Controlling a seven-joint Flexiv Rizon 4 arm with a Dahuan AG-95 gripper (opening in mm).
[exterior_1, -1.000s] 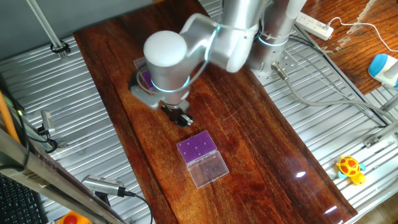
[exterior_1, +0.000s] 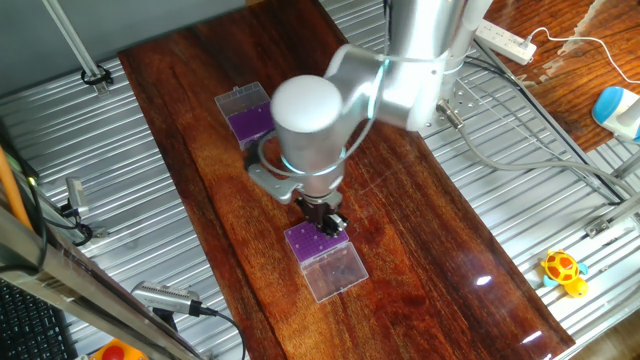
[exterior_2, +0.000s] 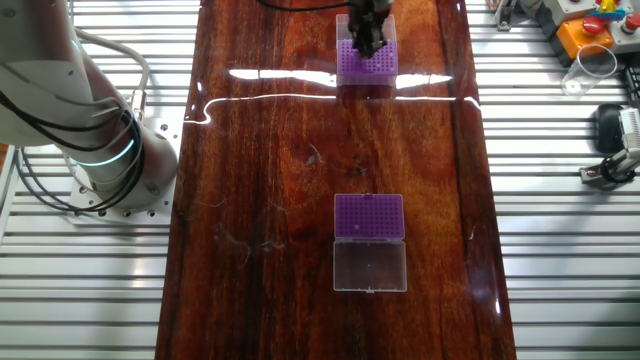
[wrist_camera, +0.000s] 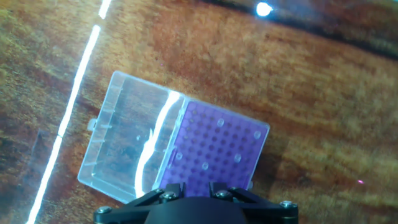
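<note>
Two clear hinged boxes with purple hole-grid racks lie open on the wooden table. My gripper (exterior_1: 330, 226) hangs over the rack of one tube box (exterior_1: 318, 241). The wrist view shows that box's purple rack (wrist_camera: 214, 143) with several small clear pieces in its holes, and its transparent lid (wrist_camera: 127, 134) folded out. There the gripper reaches over the rack's near edge, its fingers (wrist_camera: 217, 188) apart with nothing visible between them. The second box (exterior_2: 369, 217) lies farther off; one pale spot shows in its rack. Whether the fingertips touch the rack cannot be seen.
Bare dark wooden tabletop (exterior_2: 270, 200) surrounds both boxes. A slatted metal surface (exterior_1: 130, 170) runs beyond its edges. A clear cup (exterior_2: 590, 68) and a toy turtle (exterior_1: 562, 268) stand off the wood, well away from the boxes.
The arm has swung from beside the second box toward the nearer one. My gripper has come from clear of that box to over its purple rack. Both boxes have stayed put.
</note>
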